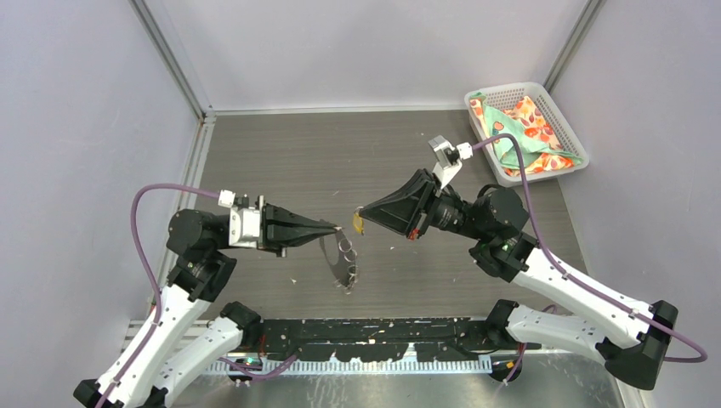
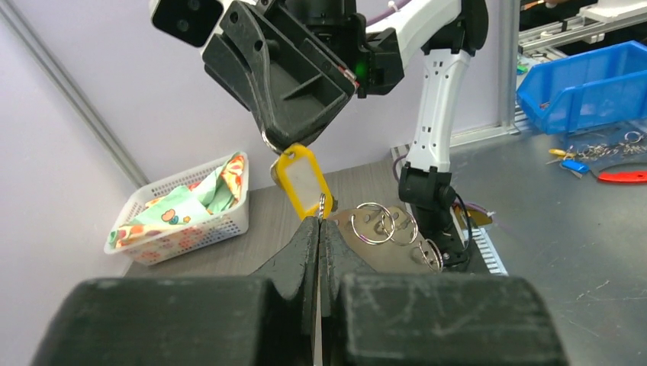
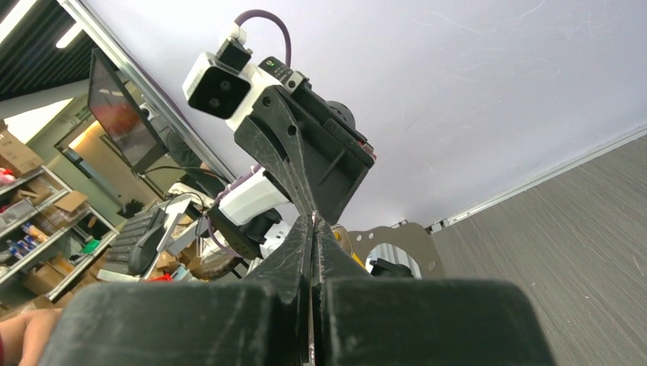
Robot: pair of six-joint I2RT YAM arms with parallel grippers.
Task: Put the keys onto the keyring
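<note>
Near the middle of the top view, my left gripper point(image 1: 337, 228) is shut at the tip of the keyring's dark flat plate point(image 1: 343, 260), which hangs below it. A tiny metal link point(image 2: 322, 204) shows at these fingertips in the left wrist view. Several metal rings point(image 2: 372, 224) are along the plate's edge. Facing it, my right gripper point(image 1: 360, 211) is shut, with a yellow key tag point(image 2: 304, 181) hanging at its fingertips. The tag and plate look apart from above. Whether a key hangs with the tag is hard to tell.
A white basket point(image 1: 571, 164) with patterned cloth stands at the back right. Bare grey-brown table point(image 1: 281, 153) lies behind and around the grippers. In the left wrist view, a blue bin point(image 2: 584, 90) and loose keys point(image 2: 610, 149) are off to the right.
</note>
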